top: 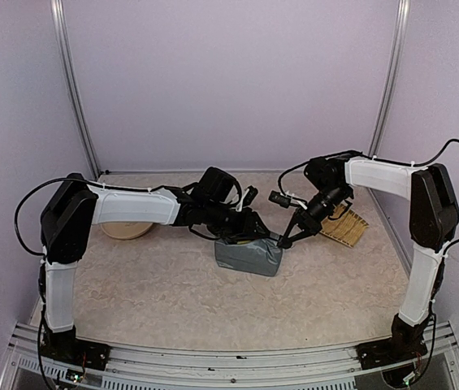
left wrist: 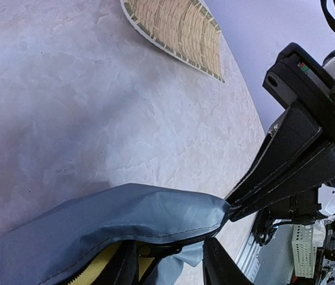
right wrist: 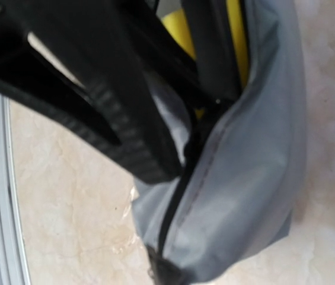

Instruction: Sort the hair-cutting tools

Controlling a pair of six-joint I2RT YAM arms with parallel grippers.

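Note:
A grey zippered pouch [top: 247, 257] stands mid-table. Its zip is partly undone, and something yellow [left wrist: 99, 264] shows through the opening. My right gripper is shut on the pouch's right end, by the end of the zip. Over the zip, my left gripper has its fingers apart, with the dark zip slider [left wrist: 158, 250] showing between them. In the right wrist view, the left gripper's black fingers [right wrist: 146, 157] reach down at the opening. Any tools deeper inside the pouch are hidden.
A woven bamboo tray [top: 345, 228] lies to the right, partly behind the right arm. At the left, a round wooden plate [top: 127, 231] is partly covered by the left arm. The front of the table is clear.

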